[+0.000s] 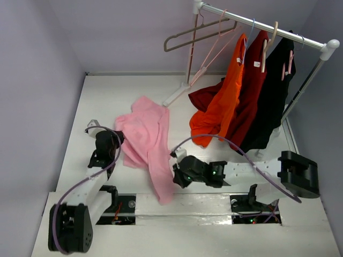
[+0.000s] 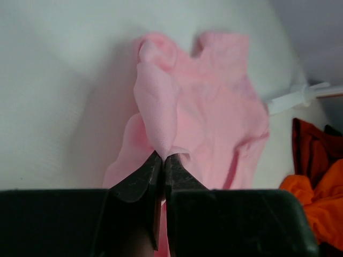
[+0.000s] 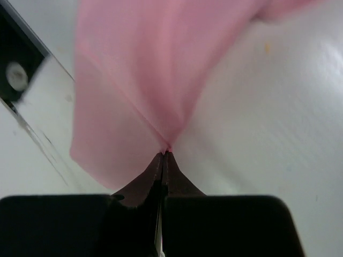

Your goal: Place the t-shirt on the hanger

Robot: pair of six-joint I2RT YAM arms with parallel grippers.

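The pink T-shirt [image 1: 142, 128] lies crumpled on the white table, stretched toward the front. My left gripper [image 1: 120, 138] is shut on its left part; in the left wrist view a bunched fold [image 2: 158, 101] runs into the closed fingertips. My right gripper [image 1: 177, 174] is shut on the strip of shirt pulled toward the front edge, as the right wrist view shows at the fingertips [image 3: 165, 159]. An empty grey hanger [image 1: 182, 38] and a pink hanger [image 1: 211, 56] hang from the rail at the back.
The rack rail [image 1: 257, 24] holds orange [image 1: 220, 107], dark red [image 1: 246, 91] and black [image 1: 268, 112] garments on the right, their lower parts reaching the table. Bare table lies at the left and front centre right.
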